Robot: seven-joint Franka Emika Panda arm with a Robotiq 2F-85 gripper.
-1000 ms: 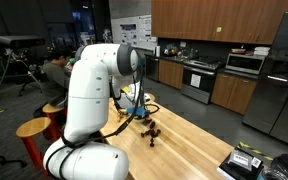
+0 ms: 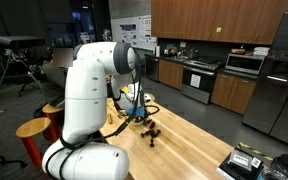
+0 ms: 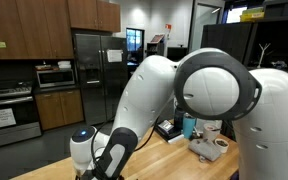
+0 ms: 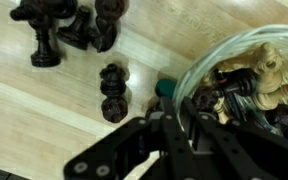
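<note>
In the wrist view my gripper is at the near left edge of a round pale basket (image 4: pixel 262 36). The basket's rim runs down between the fingers, which look shut on it, though the dark gripper body hides most of the contact. Dark and light chess pieces lie inside the basket, among them a light piece (image 4: pixel 269 68). A small teal patch (image 4: pixel 166 86) shows just outside the rim, close to the fingertips; what it belongs to is unclear. In exterior view 1 the gripper (image 2: pixel 134 113) is low over the table, its fingers too small to make out.
Several dark chess pieces are on the wooden table left of the basket, including an upright one (image 4: pixel 44 45) and one nearer the gripper. A black-and-white object (image 2: pixel 242 163) sits at the table's near right. Bare tabletop (image 2: pixel 189 145) stretches between.
In exterior view 1 the arm's upper part has shifted slightly to the left. The loose dark pieces on the table look unmoved.
</note>
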